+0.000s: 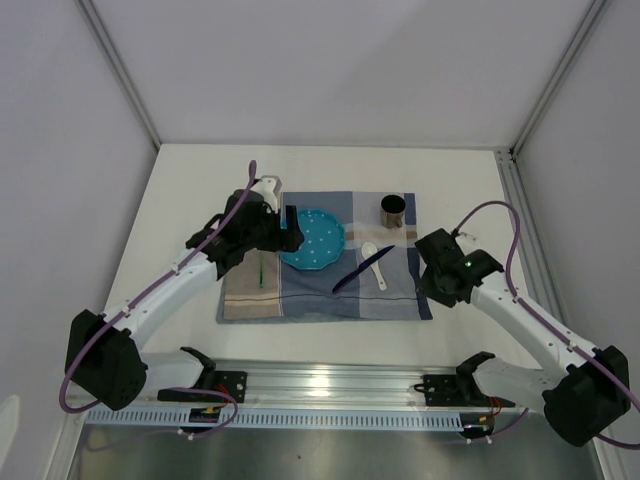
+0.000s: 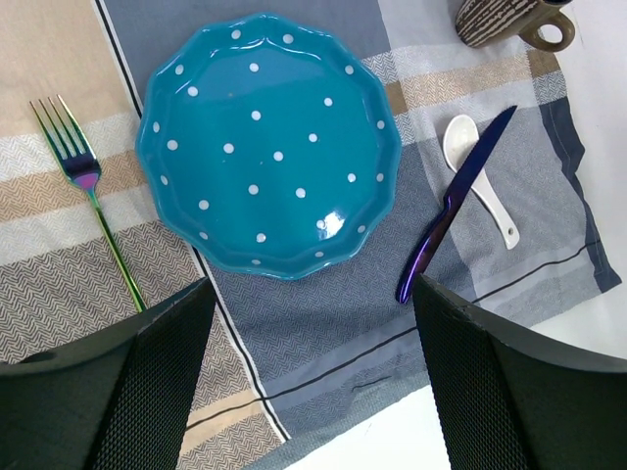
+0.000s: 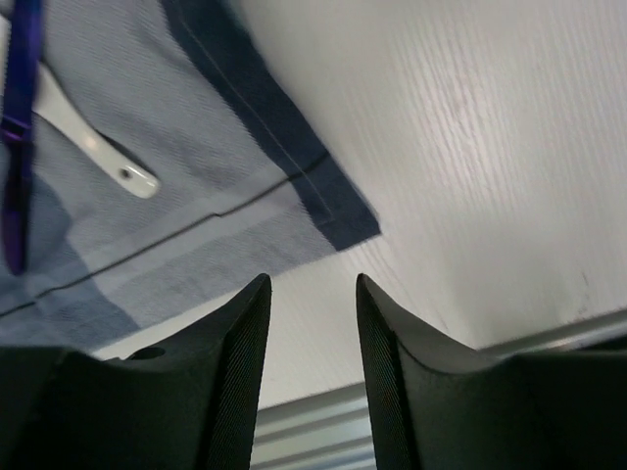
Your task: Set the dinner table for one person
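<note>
A placemat (image 1: pixel 320 300) holds a blue dotted plate (image 2: pixel 269 157), a rainbow fork (image 2: pixel 106 230) to its left, and to its right a dark purple knife (image 2: pixel 441 225) beside a white spoon (image 2: pixel 495 211), crossing its bowl end. A mug (image 1: pixel 392 210) stands at the back right of the mat. My left gripper (image 1: pixel 290 228) is open above the left part of the mat, by the plate. My right gripper (image 1: pixel 435 285) hangs over the mat's front right corner, open with nothing visible between its fingers.
Bare white table (image 1: pixel 460 190) surrounds the mat. A metal rail (image 1: pixel 320 372) runs along the front edge, with walls at back and sides.
</note>
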